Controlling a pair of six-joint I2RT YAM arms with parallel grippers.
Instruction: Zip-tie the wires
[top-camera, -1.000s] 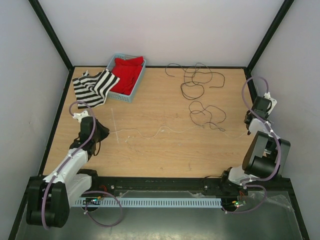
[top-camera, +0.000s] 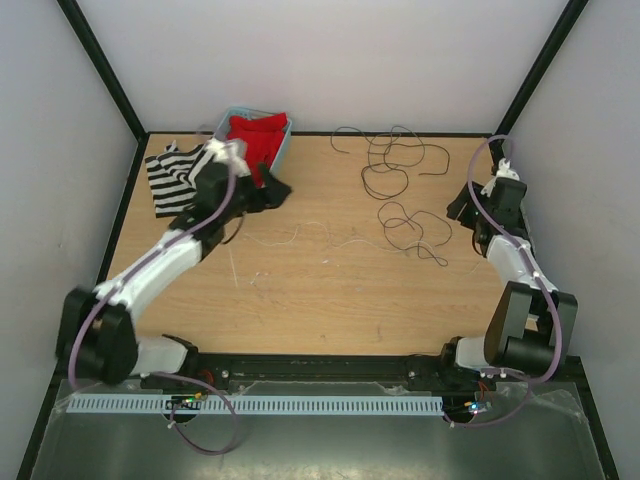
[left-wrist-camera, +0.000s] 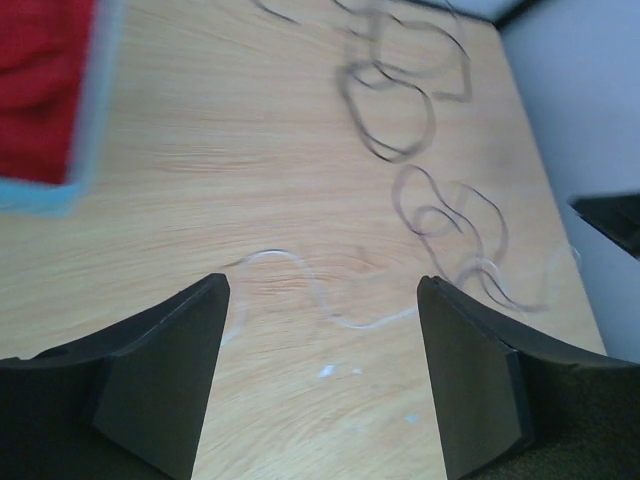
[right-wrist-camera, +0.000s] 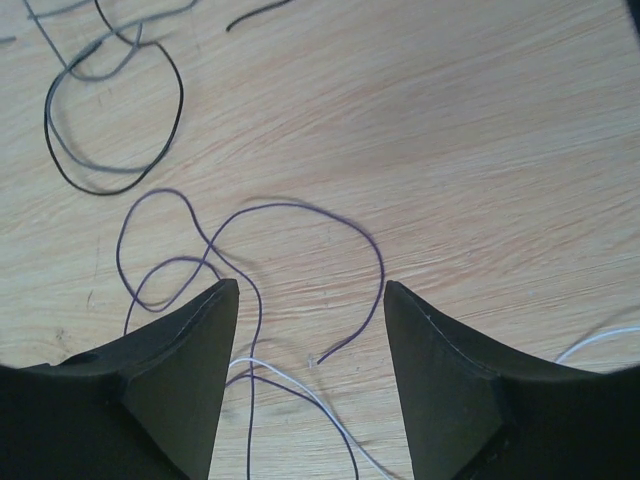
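Note:
Dark wires (top-camera: 383, 165) lie in loose loops at the back right of the table, and a second tangle of purplish wire (top-camera: 407, 225) sits just in front. A thin white strand (top-camera: 345, 242) winds across the middle of the table and crosses the nearer tangle. My left gripper (top-camera: 277, 188) hangs over the table by the basket; in its wrist view the fingers (left-wrist-camera: 160, 370) are wide apart and empty. At the table's right side is my right gripper (top-camera: 460, 212), open, with the purplish wire below and beyond its fingers (right-wrist-camera: 190, 360). Neither gripper holds anything.
A blue basket (top-camera: 283, 150) with red cloth (top-camera: 262, 135) stands at the back left, partly behind my left arm. Beside it lies a striped cloth (top-camera: 168, 180). A straight pale strip (top-camera: 233, 265) is on the left. The front middle is mostly bare, with small scraps.
My left gripper has opened off the white strand's left end and swung toward the basket. The strand has slackened. My right gripper has opened and shifted a little left and back.

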